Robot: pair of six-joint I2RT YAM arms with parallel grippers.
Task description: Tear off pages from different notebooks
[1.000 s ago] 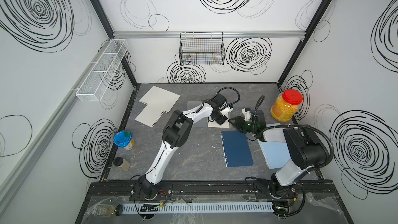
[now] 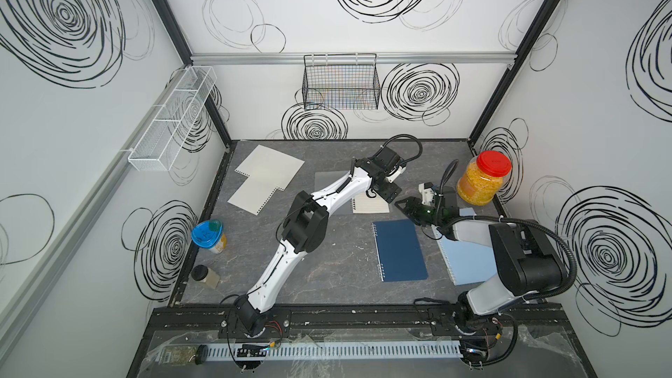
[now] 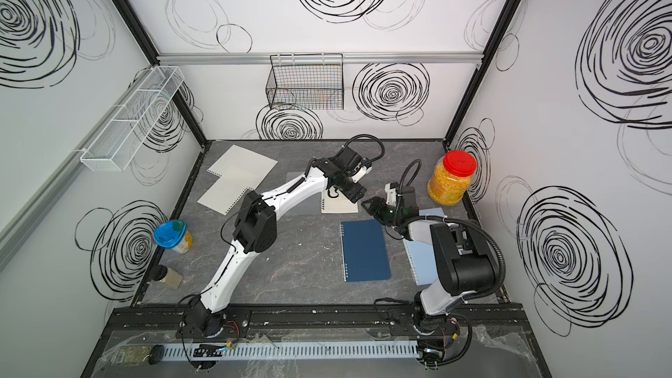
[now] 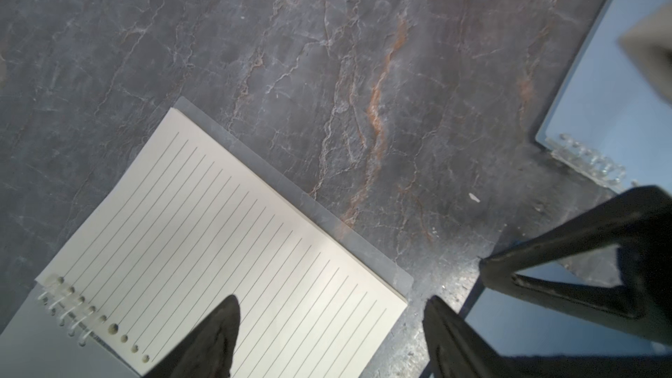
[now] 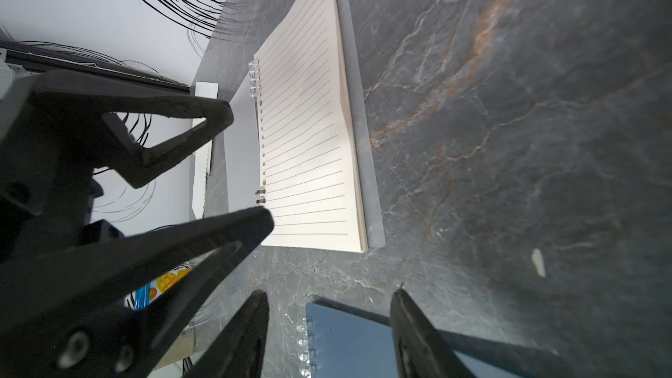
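Observation:
A spiral notebook with lined cream pages (image 4: 231,238) lies open near the table's middle, its grey cover folded out to the left. Over its right part hovers my left gripper, open and empty. The right gripper is also open, just off the notebook's near right corner, with nothing between its fingers. A closed dark blue notebook (image 2: 401,252) lies in front of it. Farther right is a light blue notebook (image 2: 465,262), partly covered by the right arm. Two loose white sheets (image 2: 269,166) overlap at the back left, holes along their edges.
A red-lidded jar (image 2: 483,178) stands at the back right. On the left are a blue-lidded tub (image 2: 208,236) and a small dark-capped jar (image 2: 205,275). The front middle of the table is otherwise clear. Both grippers are close together.
My left gripper has moved right and slightly back across the open notebook. The right arm has shifted slightly right. The notebook has moved slightly; the loose sheets stay put.

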